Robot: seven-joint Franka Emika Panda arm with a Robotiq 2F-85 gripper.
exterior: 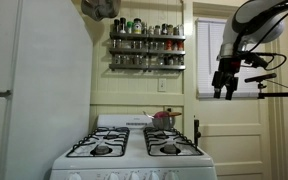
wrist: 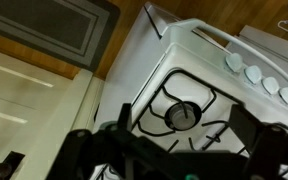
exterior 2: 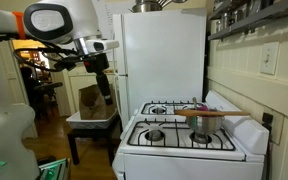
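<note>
My gripper is open, its dark fingers wide apart with nothing between them. In exterior view 1 the gripper point(exterior: 224, 90) hangs in the air to the right of the stove, fingers pointing down. On the white stove point(exterior 2: 184, 165), a metal pot point(exterior 2: 206, 124) stands at the back right, with a wooden utensil point(exterior 2: 222, 113) lying across its top. From above, the wrist view shows a bare burner point(wrist: 183, 115) and the stove knobs point(wrist: 252, 74). The inside of the pot is hidden.
Wall shelves point(exterior: 146, 46) of jars and bottles rise behind the stove. A tall white refrigerator point(exterior: 34, 90) stands at its left. Pans point(exterior: 101, 8) hang overhead. The front burners are clear. A white door point(exterior: 229, 130) lies behind the arm.
</note>
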